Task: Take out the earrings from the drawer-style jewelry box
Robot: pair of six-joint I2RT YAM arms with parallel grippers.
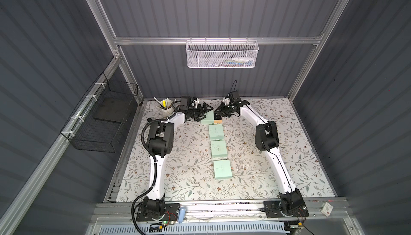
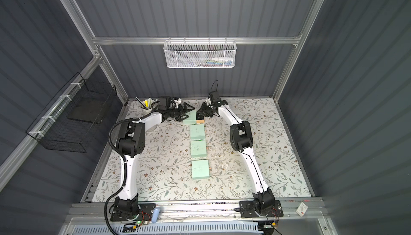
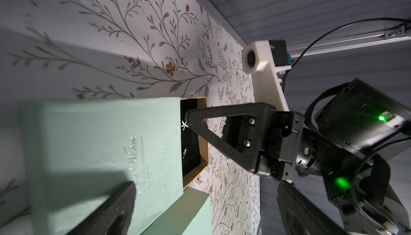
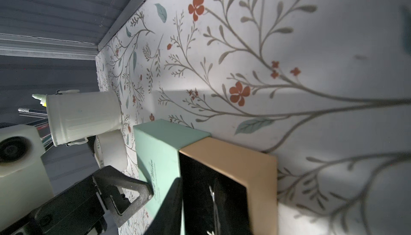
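At the back of the table a mint-green jewelry box (image 3: 107,149) stands with its tan drawer (image 4: 263,166) pulled out toward the right. Inside, on the black lining, lie small silvery earrings (image 3: 184,124), one star-shaped. Over the box my left gripper (image 1: 206,112) is open, its blurred fingers (image 3: 107,211) apart on either side, holding nothing. The right gripper reaches down into the drawer with its tips close together beside a silvery earring (image 4: 213,194); whether they touch it is hard to tell.
Several closed mint boxes, such as the nearest box (image 1: 222,169), stand in a column toward the front. A white cup with pens (image 4: 81,117) is at the back left. Both sides of the table are largely clear.
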